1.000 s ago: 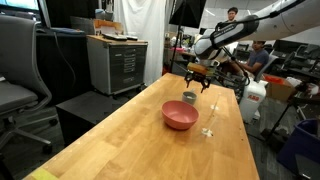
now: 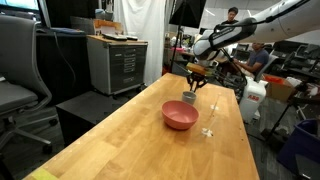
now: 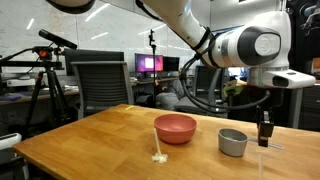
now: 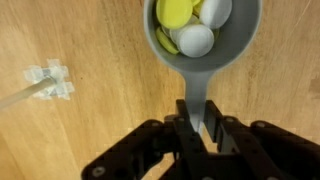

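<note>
A small grey pot point(image 3: 232, 143) with a straight handle stands on the wooden table, to the right of a red bowl point(image 3: 176, 128) in the second exterior view. From above, the wrist view shows yellow and whitish rounded pieces point(image 4: 175, 12) inside the pot point(image 4: 232, 42). My gripper points down at the pot's handle point(image 4: 196, 92), with its dark fingers shut on either side of it. The handle's far end is hidden between them. In the first exterior view the gripper point(image 2: 194, 86) is small, close to the grey pot point(image 2: 189, 98).
A thin pale stick point(image 4: 22, 95) is fixed to the table with white tape point(image 4: 48, 78), apart from the pot. The red bowl point(image 2: 180, 115) is close to the pot. The near and left part of the table point(image 2: 110, 145) is clear.
The pot and red bowl stay in about the same places.
</note>
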